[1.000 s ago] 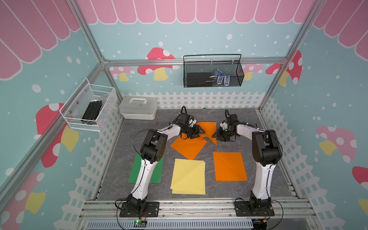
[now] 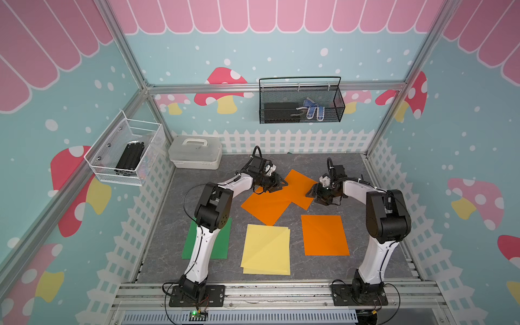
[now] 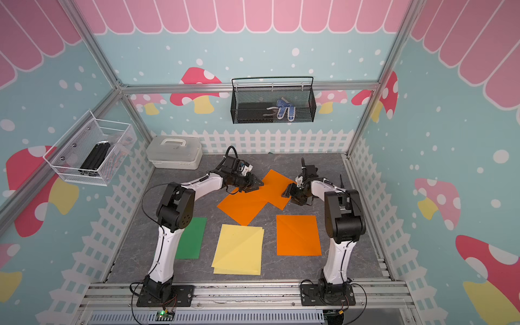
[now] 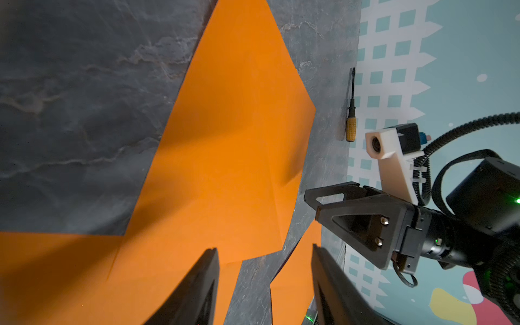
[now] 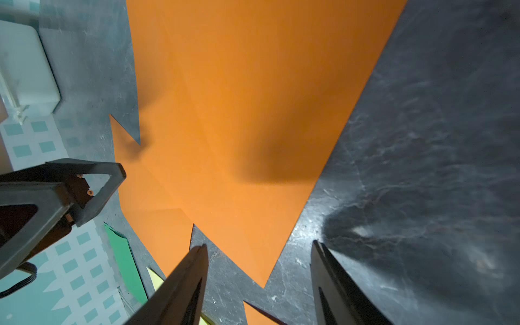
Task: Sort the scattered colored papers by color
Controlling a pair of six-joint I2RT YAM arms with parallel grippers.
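Note:
Near the back centre, one orange sheet [image 2: 298, 187] lies flat, creased down its middle, partly over a second orange sheet [image 2: 268, 208]. At the left side of this pair, my left gripper is low over the paper; its fingers stand apart, with no paper seen between them. Across from it, my right gripper is open beside the upper sheet's right corner, empty. Another orange sheet [image 2: 325, 235] lies flat at front right. Overlapping yellow sheets [image 2: 265, 249] lie at front centre, and green paper [image 2: 220, 243] is partly behind the left arm.
A grey case [image 2: 196, 151] stands at the back left. A screwdriver [image 4: 351, 122] lies by the right fence. The black mesh basket [image 2: 301, 116] and white wire basket [image 2: 149, 168] hang above the table. Bare table shows between the front sheets.
The upper orange sheet was bowed between my grippers and now lies flat, its right part spread farther right. My right gripper has moved right, off that sheet; my left gripper has barely moved.

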